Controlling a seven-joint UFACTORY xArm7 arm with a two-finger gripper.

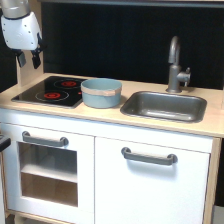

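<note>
A blue-grey pot with a pale rim stands on the wooden counter, just right of the black stove top. High at the left edge of the camera view, the white arm with my gripper hangs over the far left end of the counter. It is well apart from the pot and touches nothing that shows. The gripper is small, and its two dark fingers are open, with a gap between them.
A sink with a tall grey faucet fills the counter's right part. Below are a left cabinet door with an open-looking window and a plain white right door, both with grey handles.
</note>
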